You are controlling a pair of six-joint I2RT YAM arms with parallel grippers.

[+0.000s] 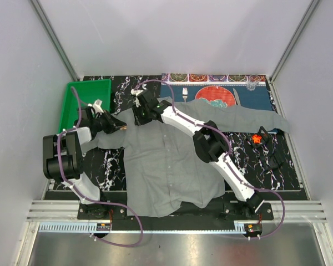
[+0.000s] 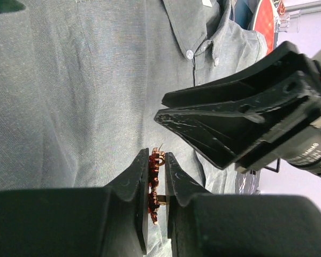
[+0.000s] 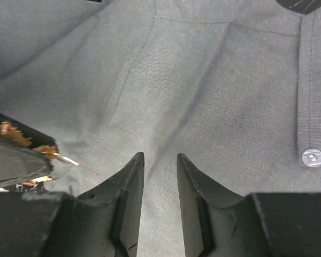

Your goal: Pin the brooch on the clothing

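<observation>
A grey button-up shirt [image 1: 155, 172] lies spread over the table, sleeves outstretched. My left gripper is shut on a small copper-gold brooch, held above the shirt at its upper left; its thin pin sticks out in the right wrist view, left of my right gripper's fingers. My right gripper stands open just beside it over the cloth, near the placket with a button [image 3: 313, 157]. In the left wrist view its black fingers [image 2: 230, 118] reach in from the right, close to the brooch.
A green tray [image 1: 66, 111] is at the back left. A blue placemat [image 1: 255, 98] with red plate, fork, knife and glass lies at the back right. A dark strapped object with an orange patch [image 1: 257, 139] rests on the right of the marble table.
</observation>
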